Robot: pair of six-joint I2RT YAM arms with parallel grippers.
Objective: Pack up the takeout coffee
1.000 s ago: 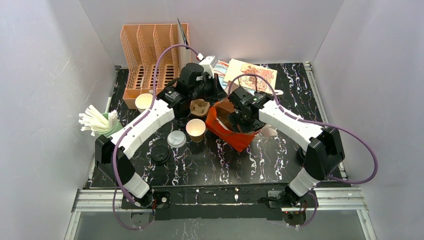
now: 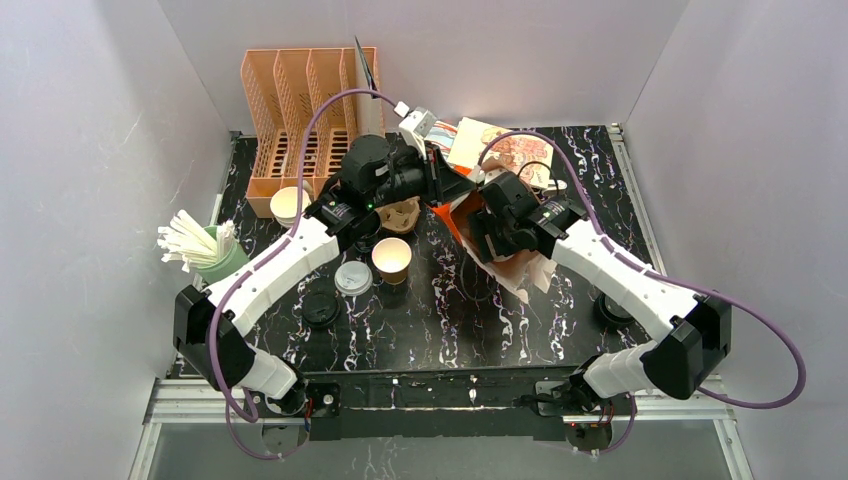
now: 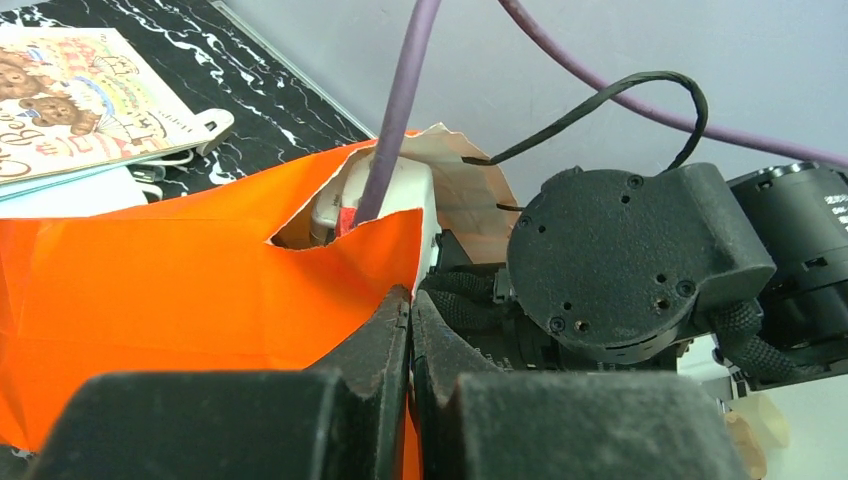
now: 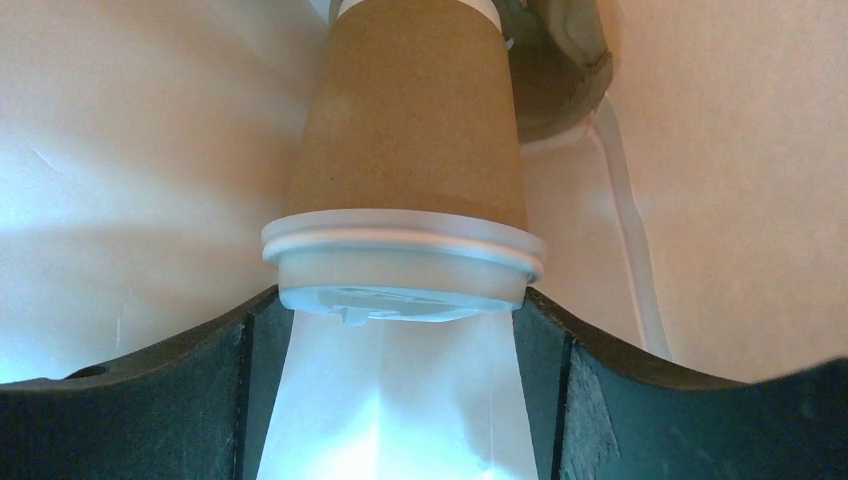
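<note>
An orange paper bag [image 3: 180,290] with a pale lining is tilted at center right. My left gripper is shut at its upper edge; whether paper is pinched there is hard to tell. My right gripper is down inside the bag, open around the white lid of a brown paper cup [image 4: 405,130]; whether the fingers press on it is unclear. A molded carrier [image 4: 555,80] shows beside the cup.
An empty cup [image 2: 391,255], white lids [image 2: 353,278] and black lids [image 2: 321,308] stand front left. An orange divider rack [image 2: 290,100] is at the back left, printed cards [image 2: 515,145] behind the bag.
The right arm has moved toward the right, and the bag has shifted and tipped with it. My left gripper has moved slightly right along the bag's edge.
</note>
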